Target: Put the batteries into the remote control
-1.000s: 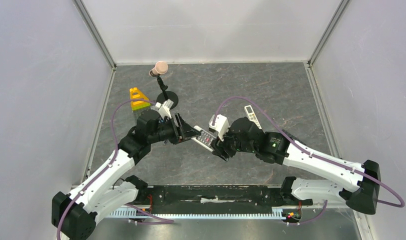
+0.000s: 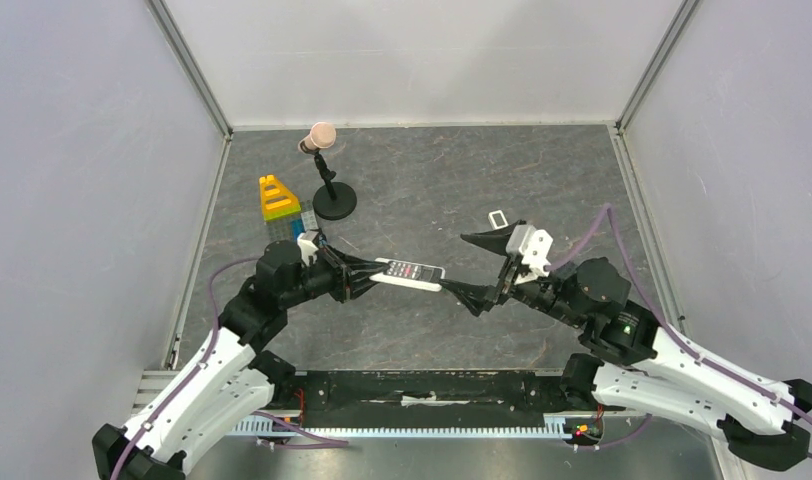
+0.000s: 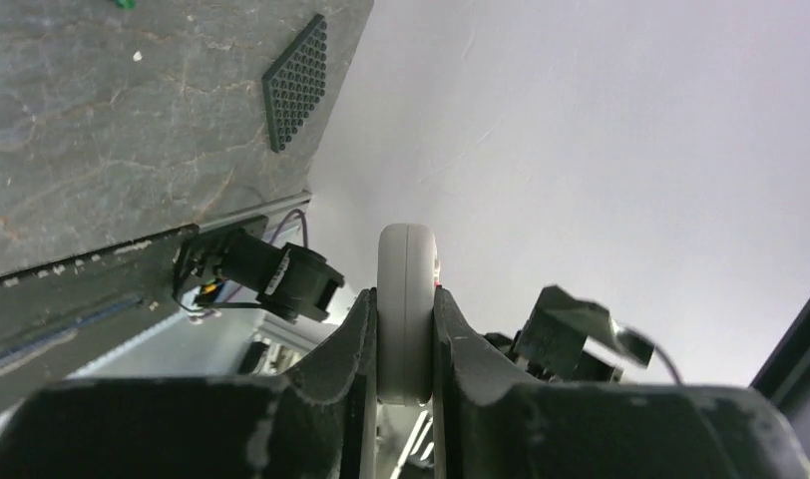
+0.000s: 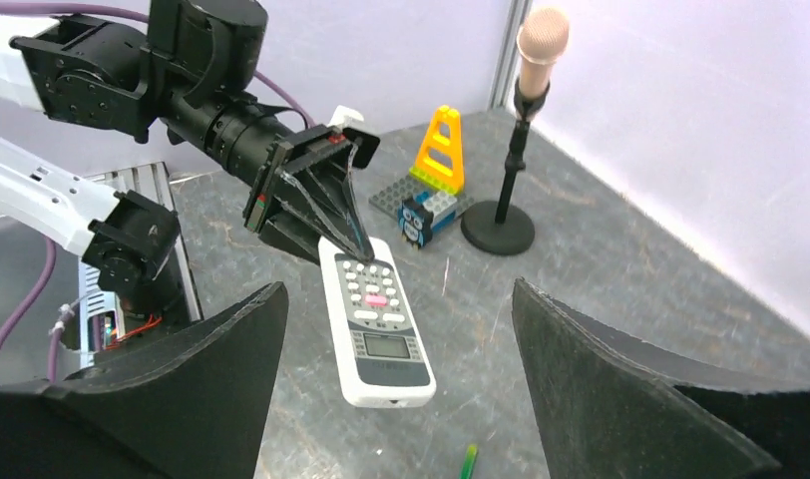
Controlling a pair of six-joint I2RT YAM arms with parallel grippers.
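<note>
The remote control (image 2: 412, 272) is held level in the air by my left gripper, which is shut on one end; its white edge (image 3: 406, 259) runs between the fingers in the left wrist view. Its buttons and screen (image 4: 385, 345) face up in the right wrist view. My right gripper is open, with the remote's free end ahead between and beyond its fingers, not gripped. A small green cylinder (image 4: 469, 459), perhaps a battery, lies on the floor.
A black stand (image 2: 334, 203) and a yellow piece on bricks (image 2: 280, 195) are at back left. A second white device (image 2: 497, 218) lies behind the right arm. A dark studded plate (image 3: 293, 90) lies near a wall.
My right gripper has let go of the remote and moved right, away from it. The left gripper has turned and shifted slightly left, swinging the remote more horizontal in the top view.
</note>
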